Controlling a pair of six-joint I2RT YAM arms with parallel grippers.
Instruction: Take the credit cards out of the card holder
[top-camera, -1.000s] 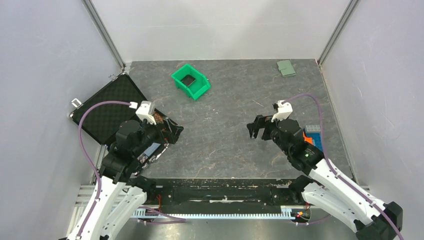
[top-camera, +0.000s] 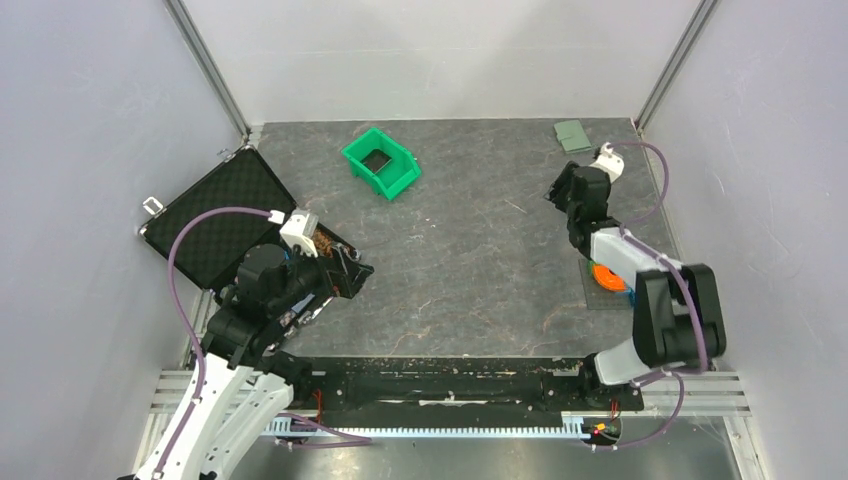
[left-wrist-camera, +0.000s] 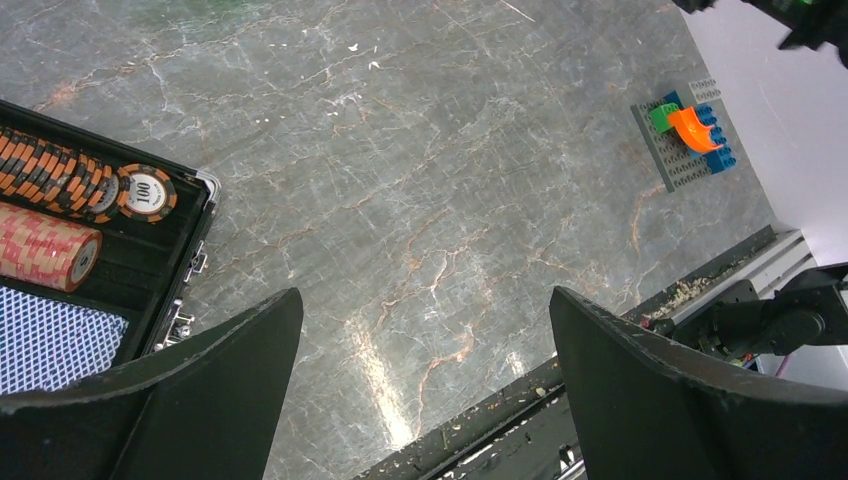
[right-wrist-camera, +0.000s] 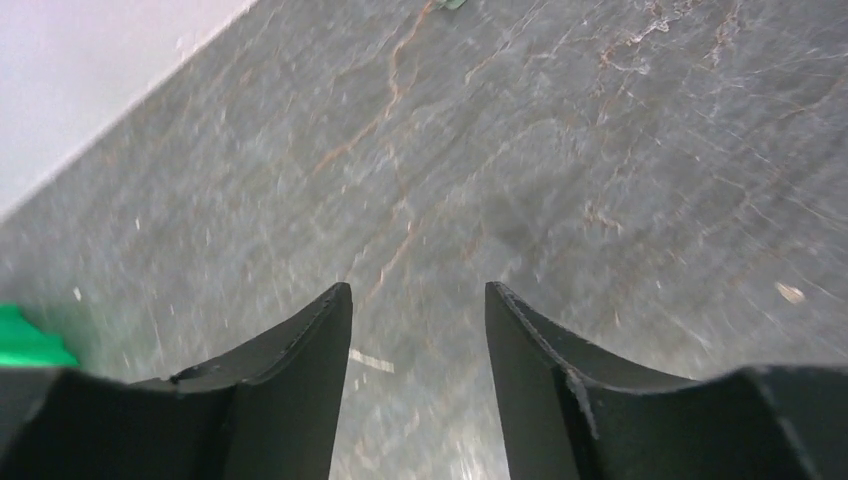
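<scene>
A flat, dull green item, likely the card holder (top-camera: 573, 136), lies on the grey table near the back right corner. No cards can be made out on it. In the right wrist view a green sliver shows at the top edge and a bright green patch, likely the bin, at the lower left edge. My right gripper (top-camera: 558, 190) is above the table in front of that item and apart from it; its fingers (right-wrist-camera: 305, 385) stand apart over bare table. At left, my left gripper (top-camera: 360, 273) hangs beside the black case, open and empty between its fingers.
A green bin (top-camera: 402, 180) with something dark inside stands at back left. The open case (left-wrist-camera: 190, 225) on the left holds poker chips and a blue-patterned deck. Toy bricks (left-wrist-camera: 692, 130) sit on a plate at right. Mid-table is clear.
The right arm has swung toward the back right, bringing its gripper nearer the dull green item. The left arm has shifted only slightly.
</scene>
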